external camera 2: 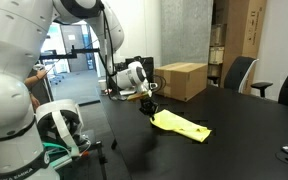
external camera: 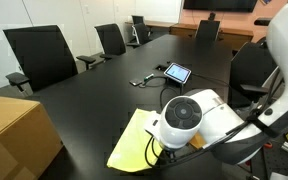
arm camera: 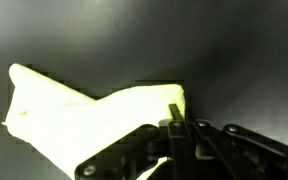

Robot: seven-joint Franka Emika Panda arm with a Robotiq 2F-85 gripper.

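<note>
A yellow cloth [external camera: 132,143] lies spread on the black table, one edge running up to my gripper. In the wrist view the cloth [arm camera: 104,118] fills the lower left, with a folded strip reaching to the upper left. The gripper is shut on the cloth's corner at the bottom centre of that view. From the second exterior view, the gripper [external camera 2: 152,116] is low at the far-left end of the cloth [external camera 2: 181,125]. The arm's white body hides part of the cloth in the first exterior view.
A cardboard box [external camera: 19,140] stands at the left in the first exterior view. Farther along the table are a tablet [external camera: 177,73] and some small dark items. Black chairs [external camera: 41,52] line the far side. Bare tabletop surrounds much of the cloth.
</note>
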